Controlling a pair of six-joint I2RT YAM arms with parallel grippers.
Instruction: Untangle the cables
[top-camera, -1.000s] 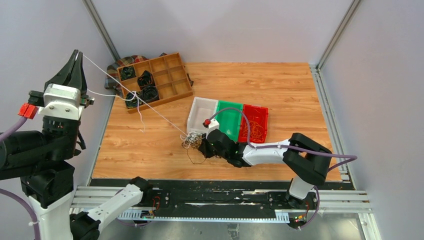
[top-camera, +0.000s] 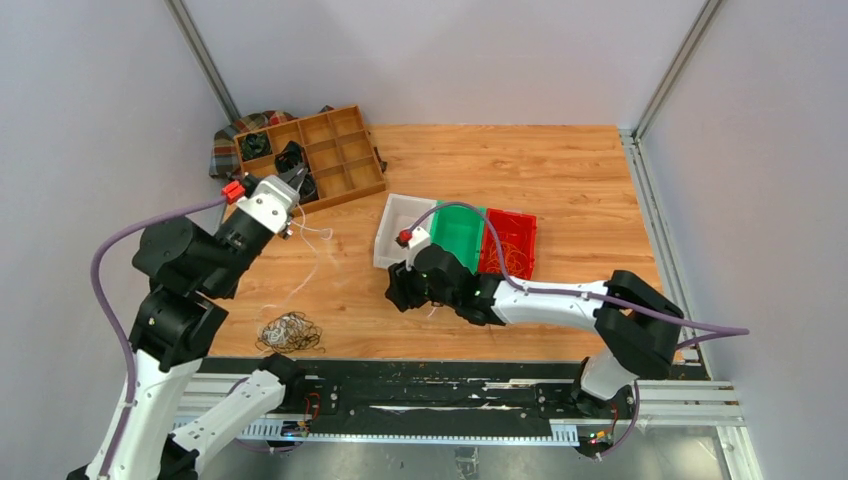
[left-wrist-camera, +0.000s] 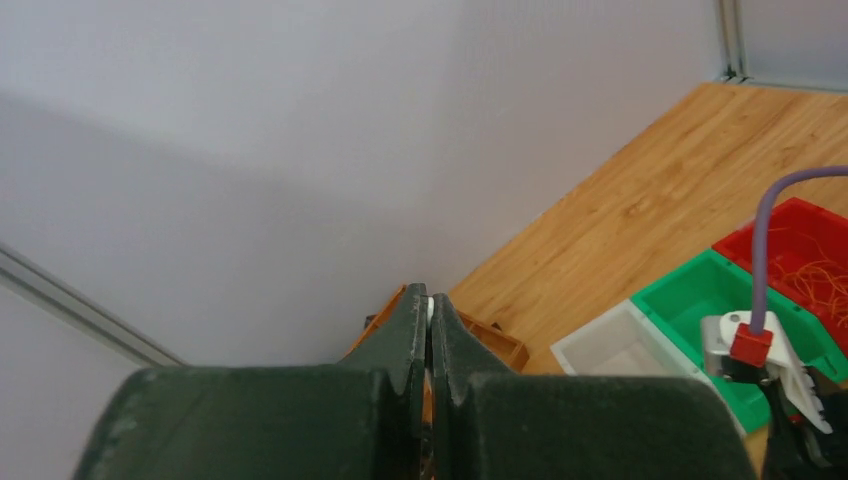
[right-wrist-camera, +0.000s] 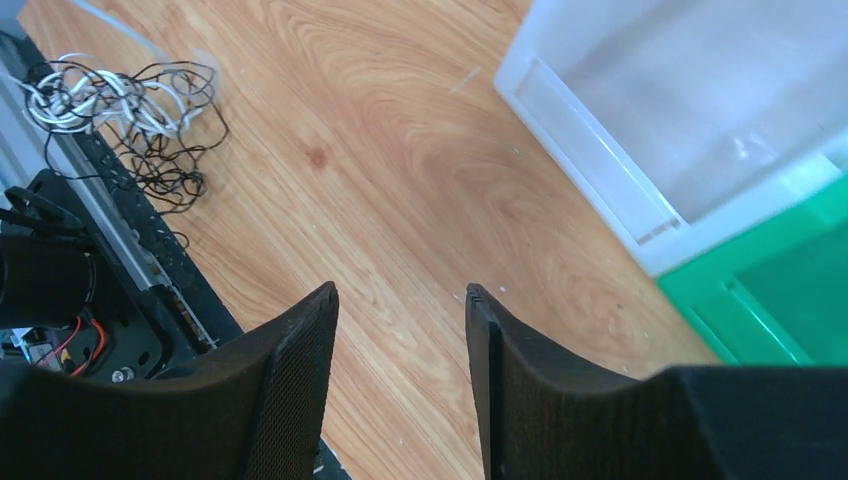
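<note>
The tangle of black and white cables (top-camera: 290, 332) lies near the table's front edge at the left; it also shows at upper left in the right wrist view. My left gripper (top-camera: 302, 174), raised in front of the wooden organizer, is shut with a bit of white cable (left-wrist-camera: 430, 309) between its fingertips. A slack white strand (top-camera: 325, 234) hangs below it and runs faintly toward the tangle. Right of the tangle, and clear of it, my right gripper is open over bare table with nothing between its fingers.
A wooden organizer (top-camera: 357, 183) with dark coiled cables in some compartments stands at back left, partly hidden by my left arm. White (top-camera: 392, 222), green (top-camera: 458, 232) and red (top-camera: 512, 228) bins stand mid-table; the red one holds thin cables. The back right is free.
The tangle has moved from beside my right gripper to the front left. My left gripper has swung from far left toward the organizer, and its white cable, taut a second ago, is slack.
</note>
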